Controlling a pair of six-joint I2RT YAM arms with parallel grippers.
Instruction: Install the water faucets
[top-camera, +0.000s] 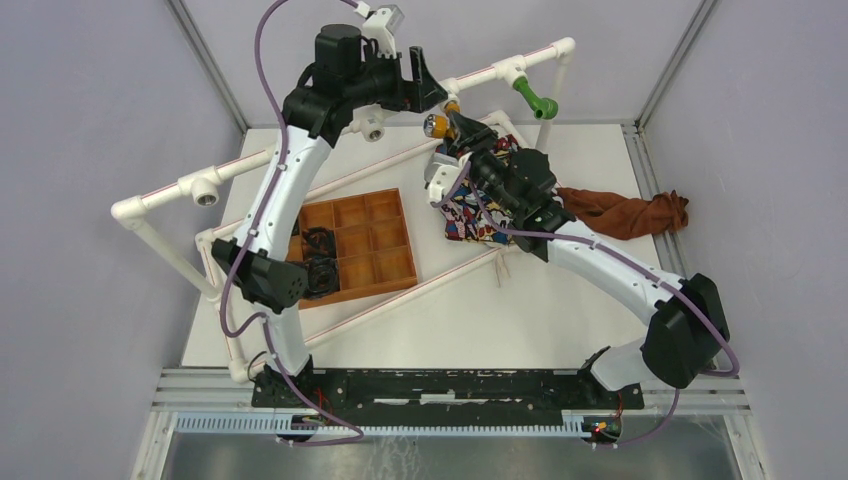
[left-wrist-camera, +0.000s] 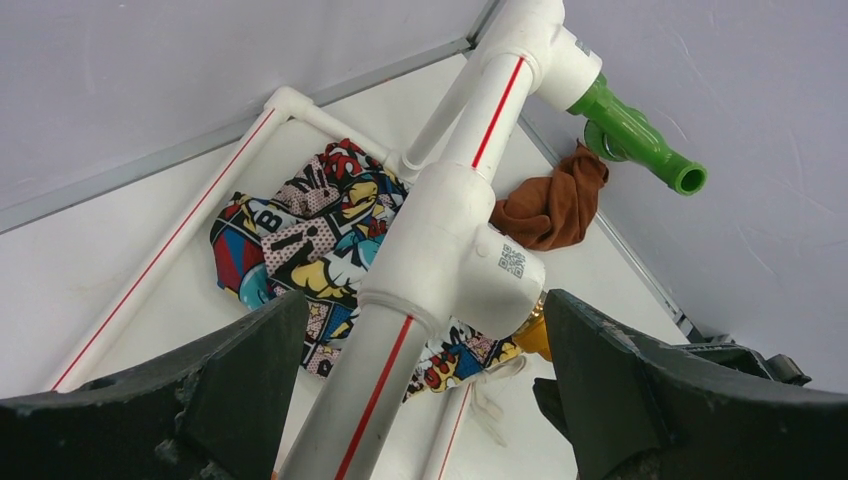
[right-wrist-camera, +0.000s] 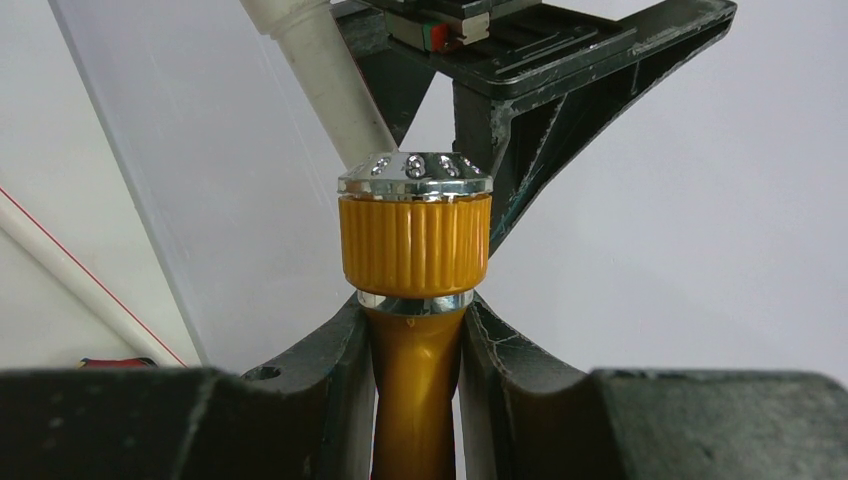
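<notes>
My right gripper is shut on an orange faucet (right-wrist-camera: 414, 245) with a chrome-ringed cap. From above, the orange faucet (top-camera: 436, 126) sits just below a white tee on the upper pipe. My left gripper stands open around the white pipe (left-wrist-camera: 377, 390), beside a white tee (left-wrist-camera: 495, 284) with a QR label; orange shows behind that tee, partly hidden. A green faucet (left-wrist-camera: 635, 135) is fitted in the tee at the pipe's right end, also seen in the top view (top-camera: 535, 100).
A wooden compartment tray (top-camera: 360, 280) with black items lies inside the lower pipe frame (top-camera: 420, 292). Patterned cloth (top-camera: 465, 220) and brown cloth (top-camera: 625, 212) lie on the right. Other empty tees (top-camera: 205, 190) line the upper pipe. The front of the white board is clear.
</notes>
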